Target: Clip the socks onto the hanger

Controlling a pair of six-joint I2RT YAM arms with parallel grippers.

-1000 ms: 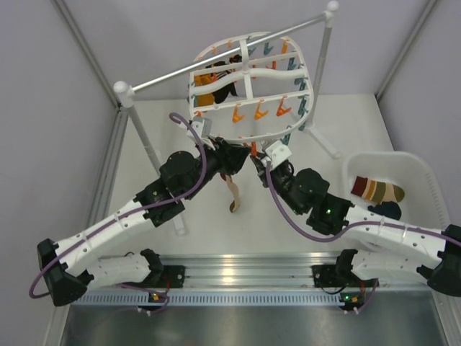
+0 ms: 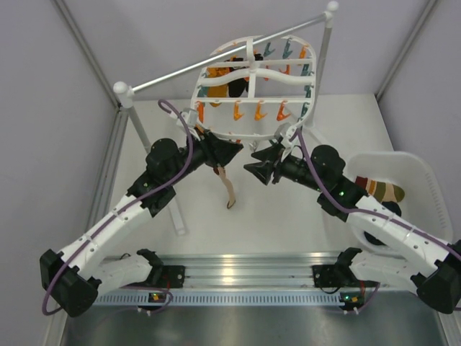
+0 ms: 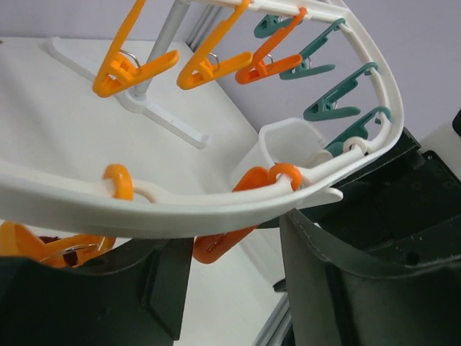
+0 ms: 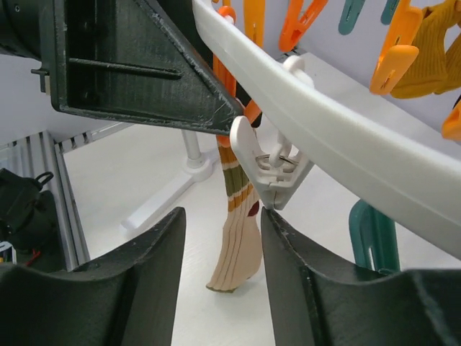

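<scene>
A striped sock [image 2: 227,189] with a beige foot hangs below the front rim of the white hanger [image 2: 252,135]. In the right wrist view the sock [image 4: 241,223] hangs upright beneath orange clips, its top partly hidden by the left gripper. My left gripper is at the front rim; its fingers stand apart, with an orange clip [image 3: 223,244] showing in the gap. To its right, my right gripper is open and empty, just below a white clip [image 4: 274,166]. More clipped socks, mustard [image 2: 217,88] and black [image 2: 236,88], hang at the hanger's back left.
A white basket [image 2: 434,184] on the right holds a striped sock [image 2: 380,190] and dark ones. Orange clips [image 2: 259,112] and teal clips line the hanger bars. The white pole [image 2: 230,52] crosses above. White table is clear in front of the hanger.
My right gripper has drawn away to the right from the left one. The left gripper has shifted slightly left. The hanger has turned a little, and the hanging sock has moved slightly left.
</scene>
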